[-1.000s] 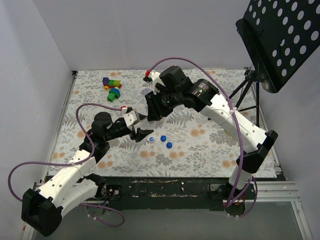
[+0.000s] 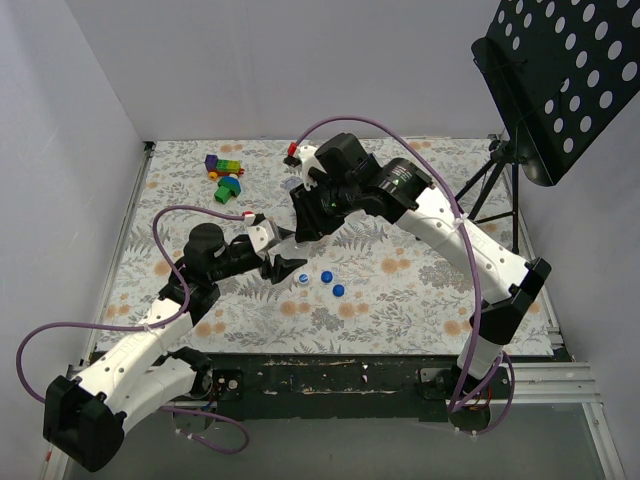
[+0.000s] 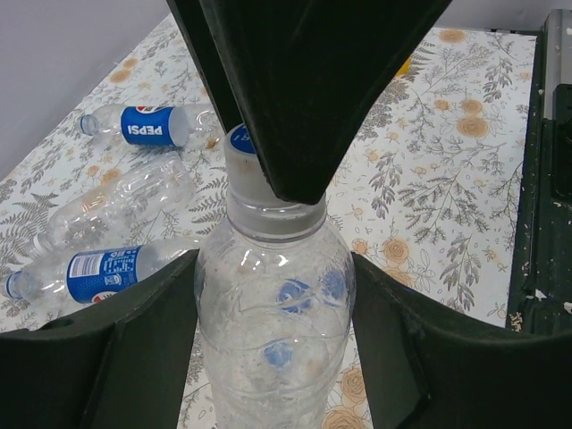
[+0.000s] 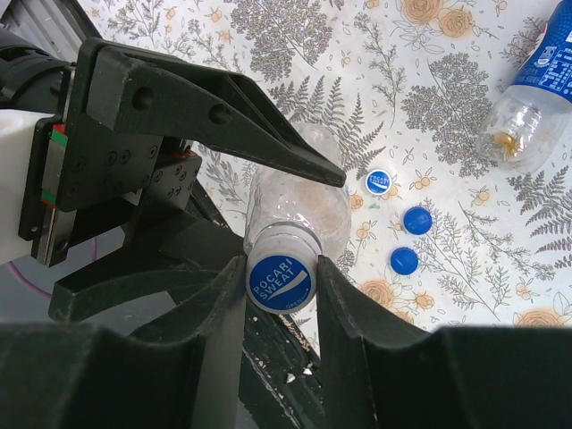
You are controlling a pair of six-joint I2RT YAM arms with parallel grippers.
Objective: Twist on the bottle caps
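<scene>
A clear bottle stands with my left gripper shut around its upper body; in the left wrist view its fingers press from both sides. Over the bottle's mouth sits a white cap with a blue printed top. My right gripper is shut on this cap from above, one finger at either side. The top view mostly hides bottle and cap behind the grippers. How tightly the cap sits on the thread cannot be told.
Loose on the patterned table lie a white-and-blue cap and two blue caps. Bottles lie on their sides, one with a blue label, another clear. Toy bricks occupy the back left. Table front right holds a yellow object, mostly hidden.
The right arm and its purple hose have shifted very slightly, with the right gripper staying at the cap. The left arm and the loose caps look unmoved.
</scene>
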